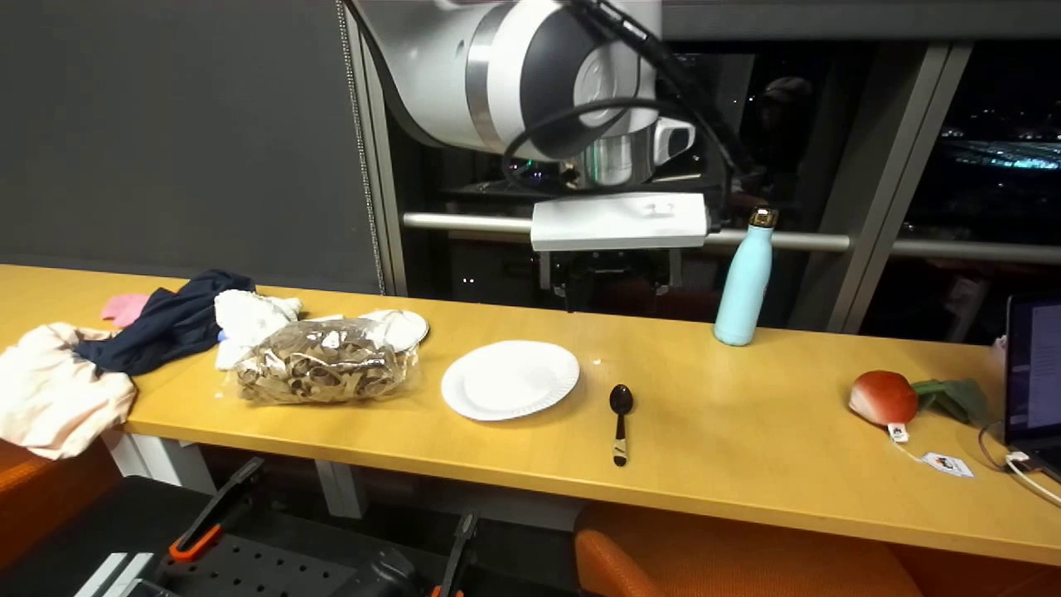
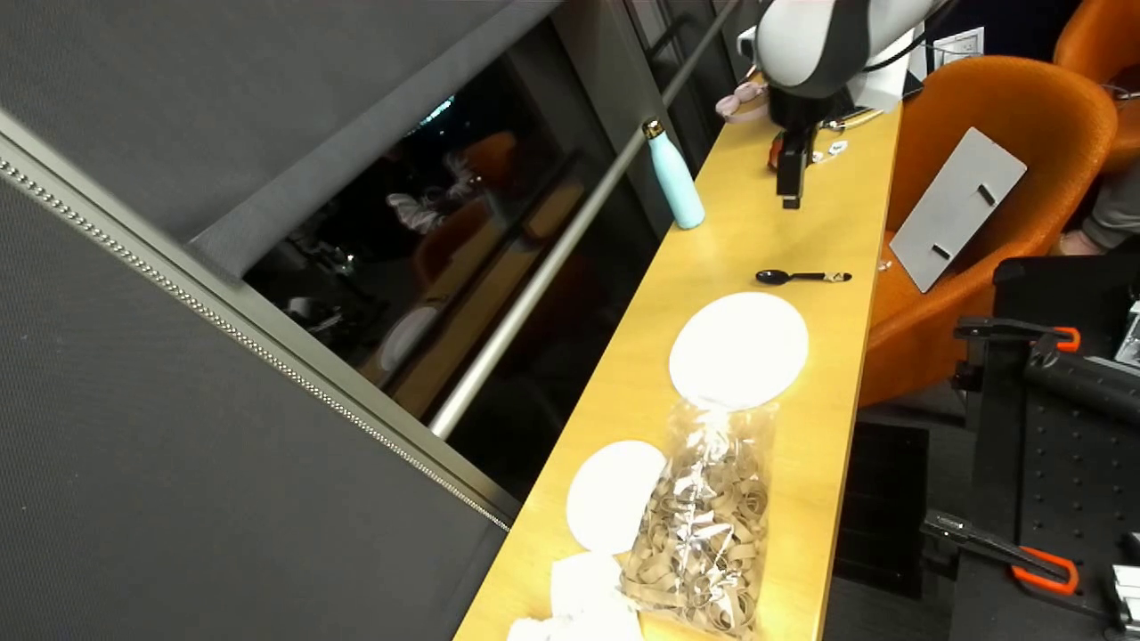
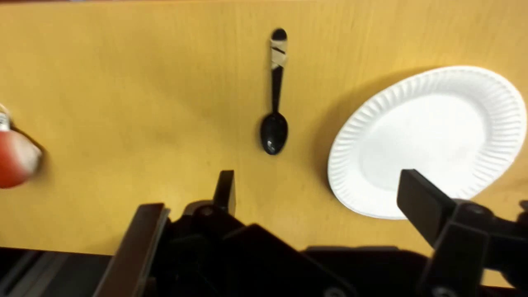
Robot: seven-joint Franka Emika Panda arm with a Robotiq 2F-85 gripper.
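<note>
In the wrist view my gripper is open, its two fingers wide apart with nothing between them. A black spoon (image 3: pixel 273 131) lies on the table beyond the fingertips, tan tape round its handle. To its right is a white paper plate (image 3: pixel 425 138), empty, partly covered by the right finger. Exterior view 1 shows the same spoon (image 1: pixel 621 400) right of the plate (image 1: pixel 510 380), the arm high above the table. A dark finger (image 2: pixel 791 176) hangs over the table beyond the spoon (image 2: pixel 802 277) in exterior view 2.
A clear bag of brown strips (image 1: pixel 323 363) lies left of the plate, with cloths (image 1: pixel 179 318) further left. A light blue bottle (image 1: pixel 746 283) stands by the window. To the right are a red-and-white vegetable-like object (image 1: pixel 883 398) and a laptop (image 1: pixel 1034 378). Bare table surrounds the spoon.
</note>
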